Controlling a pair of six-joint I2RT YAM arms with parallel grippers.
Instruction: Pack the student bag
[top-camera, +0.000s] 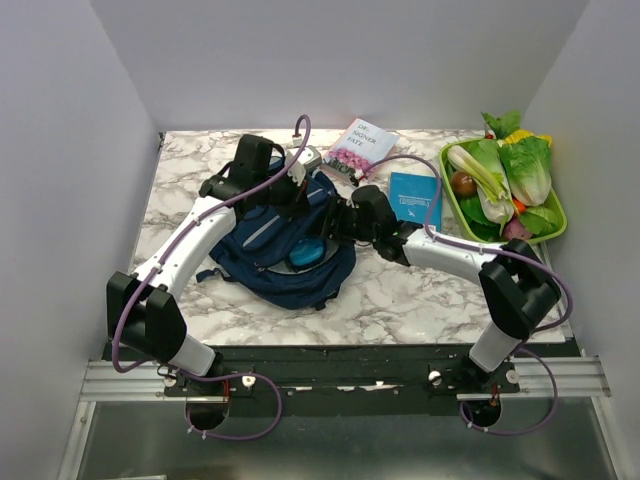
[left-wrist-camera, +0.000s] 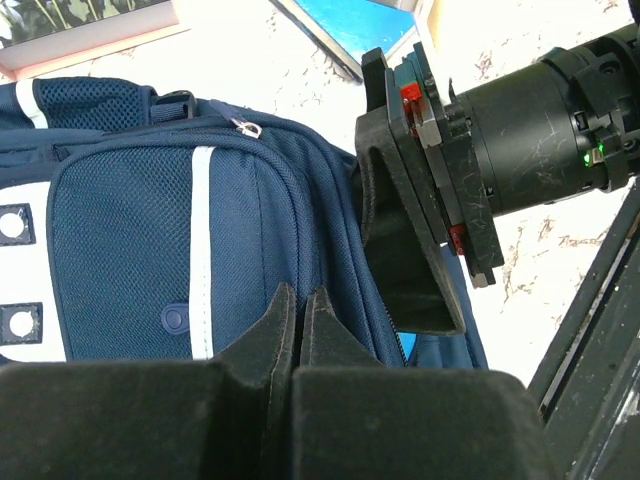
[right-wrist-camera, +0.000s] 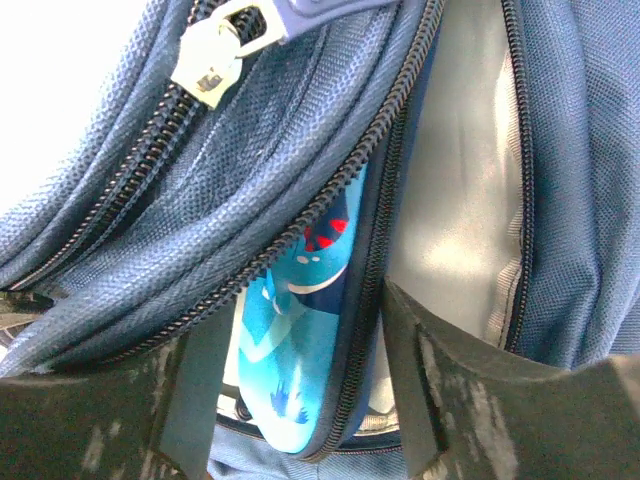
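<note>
The dark blue student bag lies open on the marble table. Inside its mouth rests a blue zipped case with a cartoon print, partly covered by the bag's fabric. My left gripper is shut on the edge of the bag's flap. Reaching into the mouth, my right gripper stands open. Its fingers sit to either side of the case, wider apart than the case's visible width. In the left wrist view the right hand hides most of the case.
A book with pink flowers and a blue notebook lie behind and to the right. A green basket of vegetables stands at the far right. Bare table stretches in front of it.
</note>
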